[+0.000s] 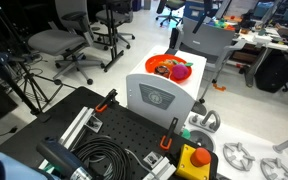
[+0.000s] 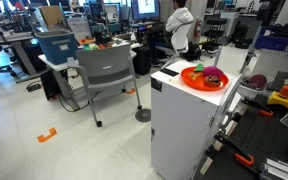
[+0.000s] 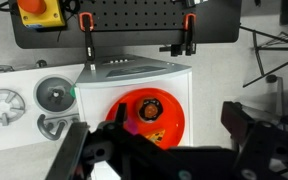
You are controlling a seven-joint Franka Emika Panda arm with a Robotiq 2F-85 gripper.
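Note:
My gripper stands open in the wrist view, one dark finger [image 3: 88,148] at the left and the other [image 3: 246,128] at the right. Between and beyond them is a red-orange plate [image 3: 174,108], with nothing gripped. On the plate lie a round brown item [image 3: 150,108], a pizza-like piece [image 3: 157,136] and a pink-purple item [image 3: 132,127], partly hidden by the left finger. In exterior view 2 the purple item [image 2: 213,74] and a green bit [image 2: 198,68] show on the plate, which rests on a white box [image 2: 182,105]. Apart from it, the arm hangs above in exterior view 1.
Beside the box are a sink [image 1: 197,138] with a faucet and stove burners [image 1: 237,156]. A yellow block with a red-orange button [image 1: 199,157] stands near the black perforated board [image 1: 130,136]. Coiled black cable [image 1: 102,156] lies on it. An empty grey chair [image 2: 107,72] stands behind.

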